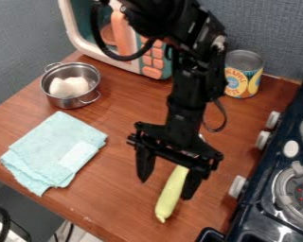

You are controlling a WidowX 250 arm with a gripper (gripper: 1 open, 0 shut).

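My black gripper (pixel 167 173) hangs open over the wooden table, its fingers spread either side of the upper end of a pale yellow-green corn cob (pixel 169 197). The cob lies lengthwise toward the table's front edge, its top end partly hidden by the gripper. Whether the fingers touch it I cannot tell.
A folded light-blue cloth (pixel 50 154) lies at the left, with a steel pot (pixel 91 95) holding a white round item behind it. A toy oven (pixel 80 28) and a can (pixel 242 74) stand at the back. A black stove (pixel 275 213) borders the right.
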